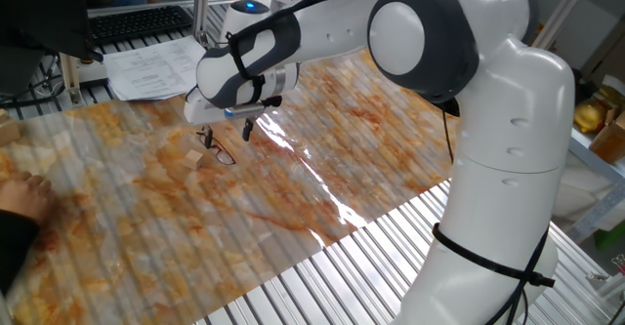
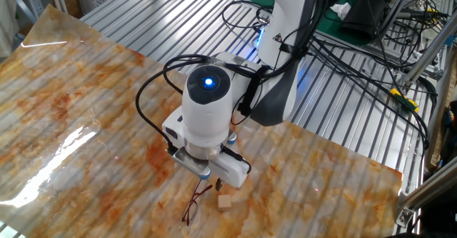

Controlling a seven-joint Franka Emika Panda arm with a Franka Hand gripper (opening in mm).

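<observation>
My gripper [image 1: 228, 137] is open, its two dark fingers apart with nothing seen between them. It stands above a pair of dark-framed glasses [image 1: 225, 154] lying on the marbled tabletop; one finger partly overlaps them in exterior view 1. Beside the glasses sits a small light wooden block [image 1: 193, 159]. In exterior view 2 the glasses [image 2: 190, 209] lie just in front of the gripper, with the block [image 2: 224, 202] to their right. Only one dark finger [image 2: 219, 185] shows clearly there; the gripper's body hides the rest.
A person's hand [image 1: 27, 196] rests at the left table edge. Papers [image 1: 154, 68] and a keyboard [image 1: 142, 22] lie beyond the far edge. Much of the marbled tabletop [image 1: 127, 247] is bare. Cables [image 2: 150, 113] loop around the arm.
</observation>
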